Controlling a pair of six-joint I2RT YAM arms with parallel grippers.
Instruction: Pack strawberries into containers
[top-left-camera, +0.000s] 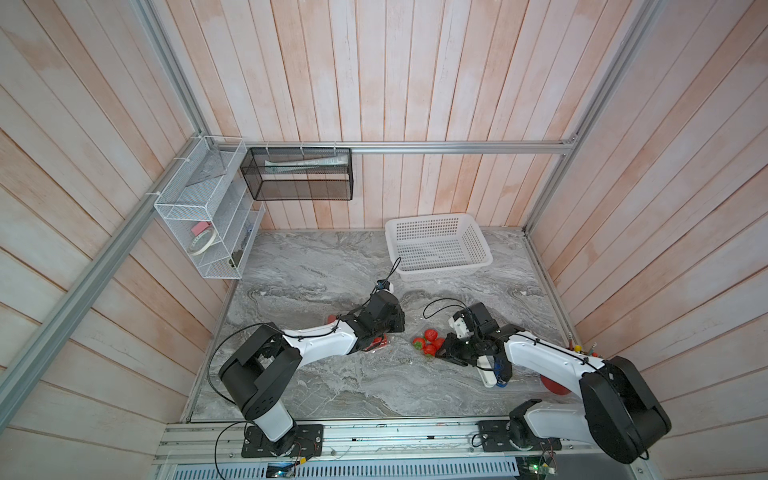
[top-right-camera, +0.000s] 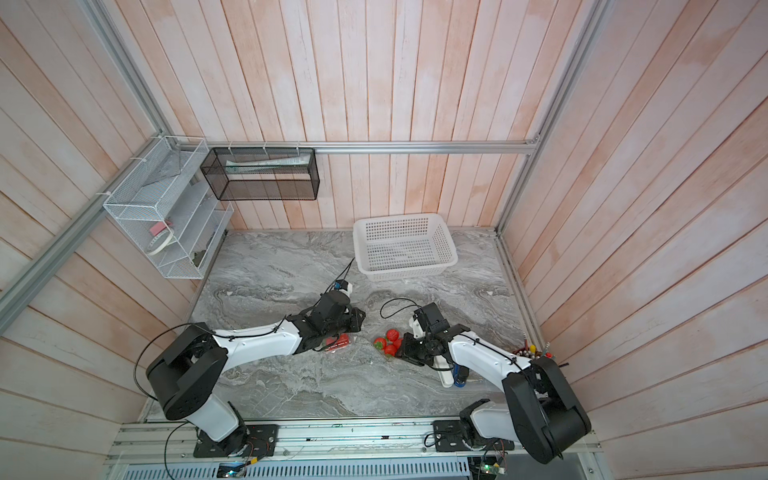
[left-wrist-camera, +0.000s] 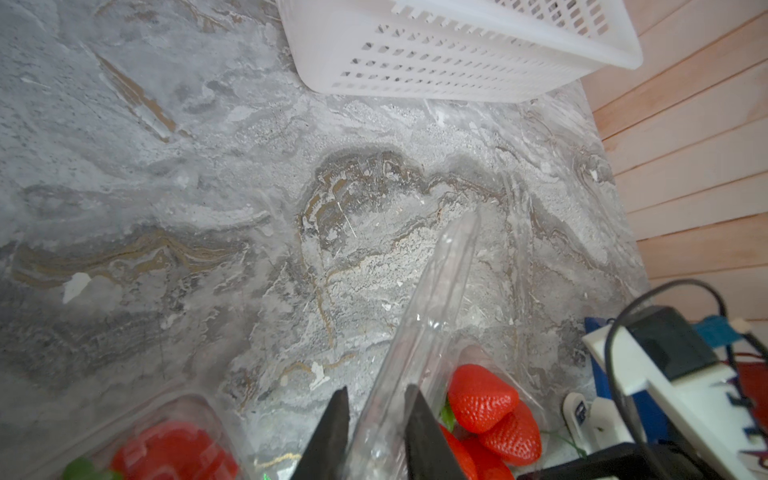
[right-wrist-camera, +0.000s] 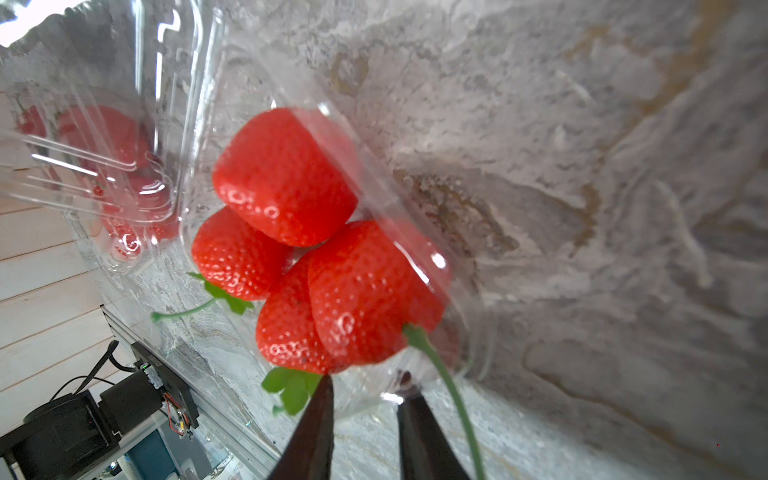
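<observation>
A clear container (right-wrist-camera: 477, 340) holds several red strawberries (right-wrist-camera: 286, 177), and one green stem sticks out over its near edge. My right gripper is shut on the container's near edge, beside that stem. Above the container stands its raised clear lid (left-wrist-camera: 432, 308), seen nearly edge-on in the left wrist view. My left gripper is part open, fingers apart on both sides of the lid; whether they touch it cannot be told. To the left, partly under the left arm, another clear pack (left-wrist-camera: 172, 448) holds strawberries.
A white perforated basket (top-left-camera: 438, 248), empty, stands at the back of the marbled table. A white and blue object (top-left-camera: 487, 372) lies under the right gripper, and a red round item (top-left-camera: 554, 385) sits near the right arm. Table front between the arms is clear.
</observation>
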